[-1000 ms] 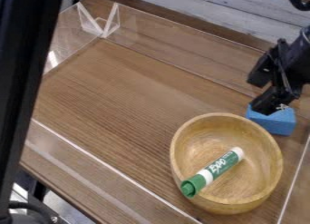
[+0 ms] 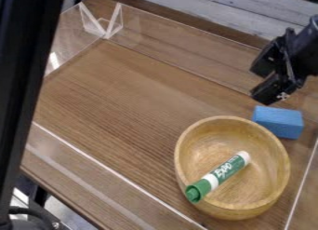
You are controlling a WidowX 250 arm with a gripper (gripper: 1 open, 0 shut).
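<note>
The black gripper [image 2: 270, 74] hangs at the upper right, open, above and just behind a blue block [image 2: 278, 121]. The block lies on the wooden table at the right, behind a round tan bowl [image 2: 192, 141]. A green and white marker [image 2: 218, 176] lies tilted diagonally inside the bowl.
The wooden table [image 2: 112, 113] is clear across the middle and left. Thin white pieces [image 2: 102, 24] stand at the back left corner. A black edge runs along the far left of the view.
The gripper has shifted slightly left and upward from above the blue block. The block, bowl and marker look unmoved.
</note>
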